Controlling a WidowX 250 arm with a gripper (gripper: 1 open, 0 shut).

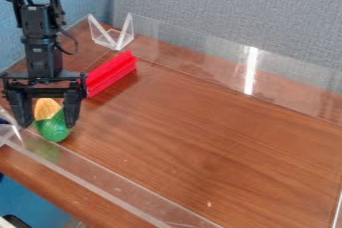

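Note:
My black gripper (43, 106) stands open at the left of the table, low over a round green object (54, 127) with an orange-yellow object (47, 105) just behind it. Its fingers come down on either side of these, partly covering them; whether they touch cannot be told. A red elongated object (111, 72) lies behind the gripper, to its right.
The wooden table (227, 142) is clear through its middle and right. Clear low walls (267, 82) edge it, with transparent corner pieces at the back left. A small dark blue item (4, 122) sits at the far left edge.

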